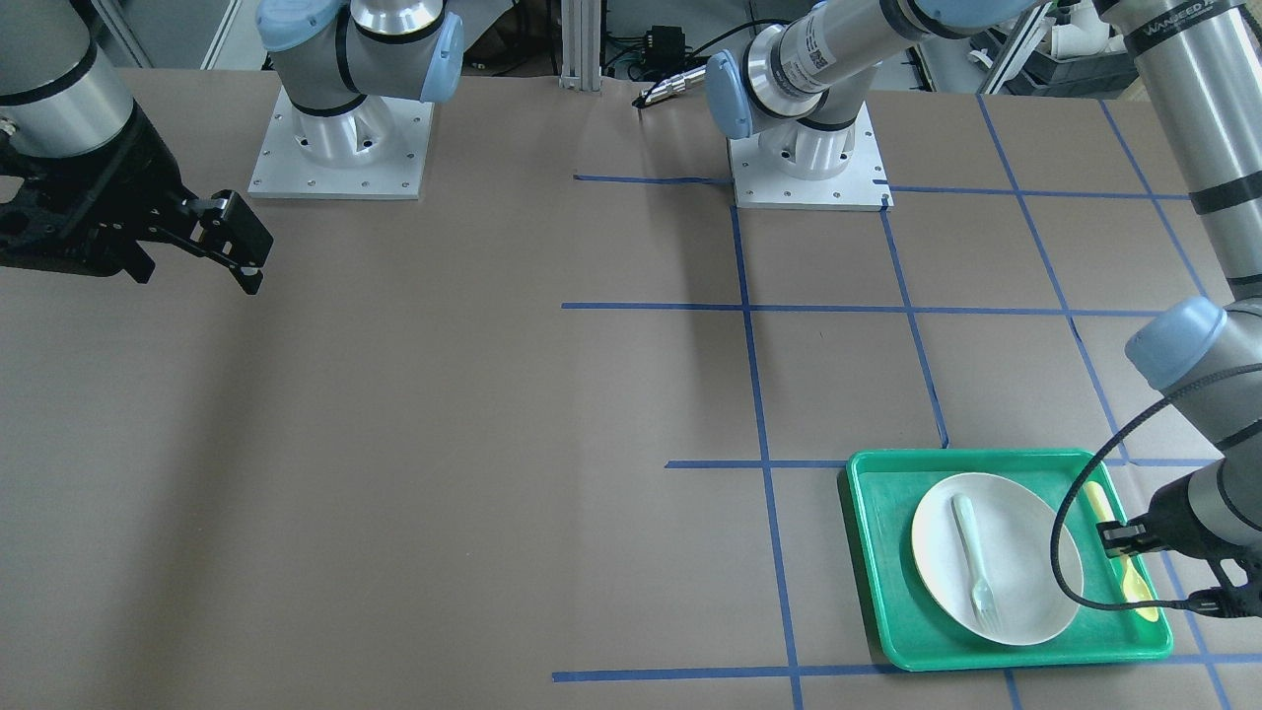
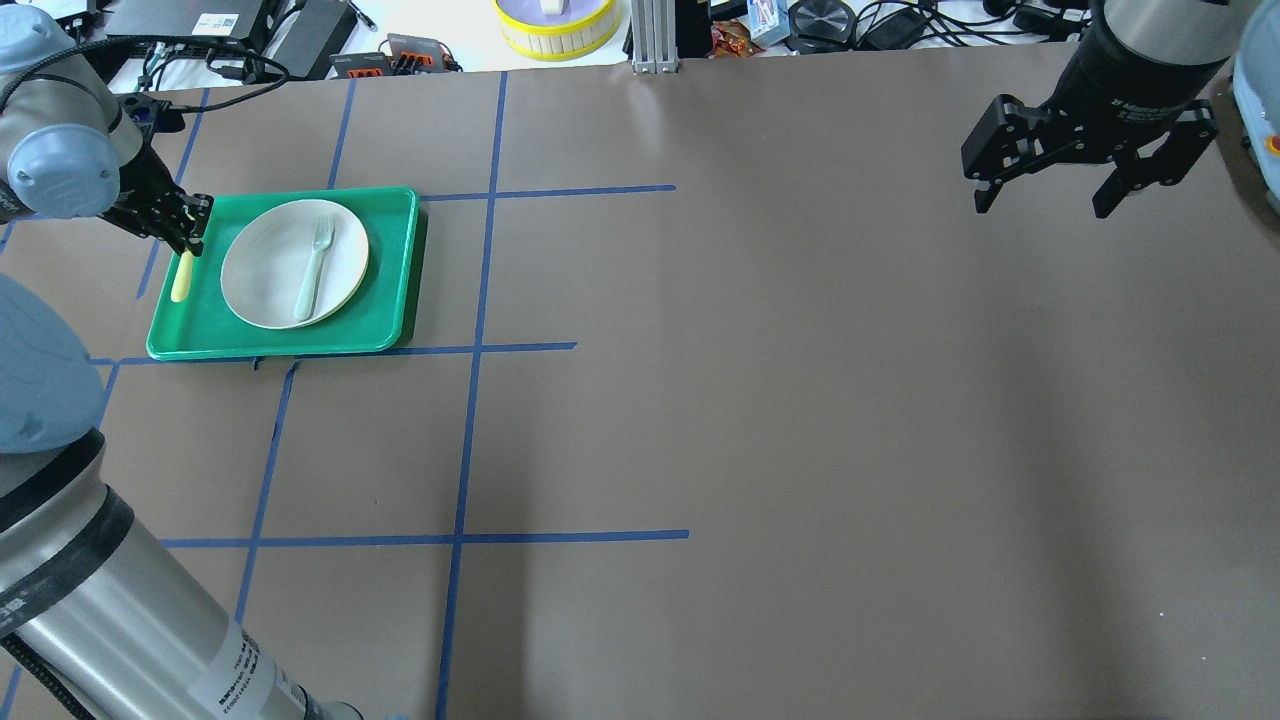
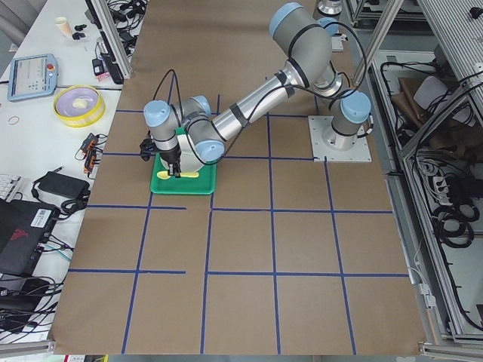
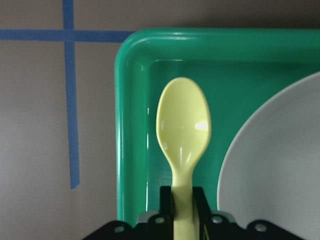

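Note:
A yellow spoon is held between the fingers of my gripper, bowl end forward, over the green tray at its side beside the white plate. In the front view the gripper is at the tray's right edge, with the spoon beneath it. A pale fork lies on the plate. Whether the spoon touches the tray floor is unclear.
Another arm with a black gripper hangs over the far side of the table. The middle of the taped table is clear. A yellow round container is on the side bench.

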